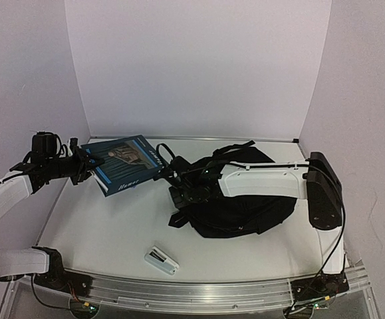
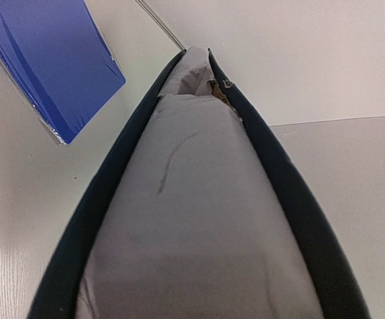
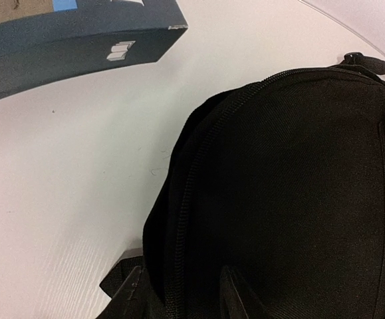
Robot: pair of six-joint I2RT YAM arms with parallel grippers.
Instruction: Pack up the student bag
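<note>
A large dark-blue book (image 1: 122, 166) is held off the table by my left gripper (image 1: 86, 163), shut on its near left end; in the left wrist view it fills the space between the fingers. The black bag (image 1: 242, 216) lies on the right half of the table, zipper along its left side. My right gripper is over the bag's left edge, fingers part open on either side of the zipper edge in the right wrist view; whether they touch it I cannot tell. A blue flat item (image 2: 59, 73) shows below the book in the left wrist view.
A small white case (image 1: 161, 260) with a dark slot lies near the table's front, left of the bag. The front left of the table (image 1: 92, 232) is clear. Walls stand at back and sides.
</note>
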